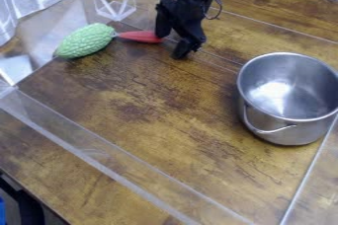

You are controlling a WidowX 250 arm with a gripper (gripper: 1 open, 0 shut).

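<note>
The black gripper (180, 34) is at the top centre of the view, low over the wooden table, at the right end of a red piece (137, 37). That piece runs left to a green, bumpy corn-like object (85, 42) lying on the table. The gripper's dark fingers overlap the red end, and I cannot tell whether they are closed on it.
A large steel pot (287, 100) with a wire handle stands on the right. The middle and lower part of the wooden table (145, 140) is clear. Clear plastic edging runs along the left and right sides.
</note>
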